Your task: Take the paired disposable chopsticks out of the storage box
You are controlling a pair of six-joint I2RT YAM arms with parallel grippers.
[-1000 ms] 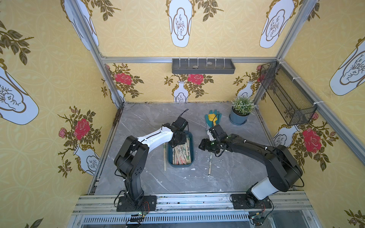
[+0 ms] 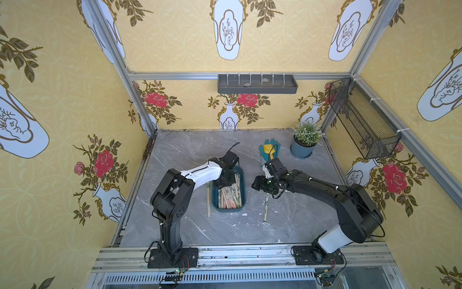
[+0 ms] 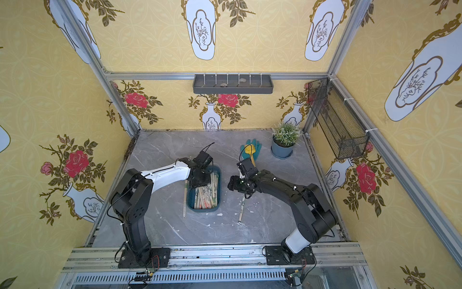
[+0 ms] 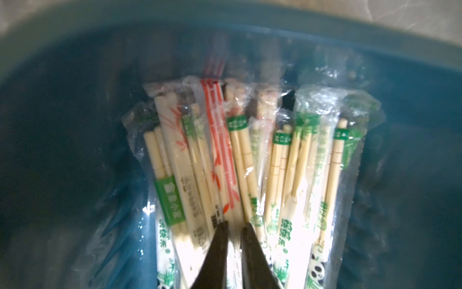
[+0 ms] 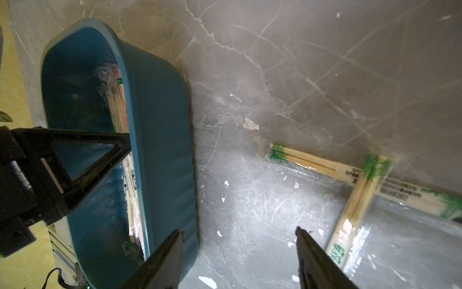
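Observation:
The blue storage box [image 2: 243,192] stands on the table, filled with several plastic-wrapped chopstick pairs [image 2: 230,196]. My left gripper points down over the wrapped chopsticks [image 4: 247,168] in the box, its fingertips close together; it is shut, and nothing shows clearly held between them. Right of the box, my right gripper stands open above the table by two wrapped chopstick pairs, with nothing between its fingers. Two wrapped pairs lie crossed on the table in the right wrist view: one wrapped pair [image 5: 308,161] running sideways, another wrapped pair [image 5: 356,212] slanting across it.
One more chopstick pair [image 2: 208,200] lies along the box's left side. Behind the right arm is a teal and yellow glove [image 2: 269,149], with a potted plant [image 2: 303,142] beyond it. The table front [image 2: 192,231] is clear.
My left arm has shifted slightly to the right over the box. The right arm looks unmoved, and the chopsticks lie as before.

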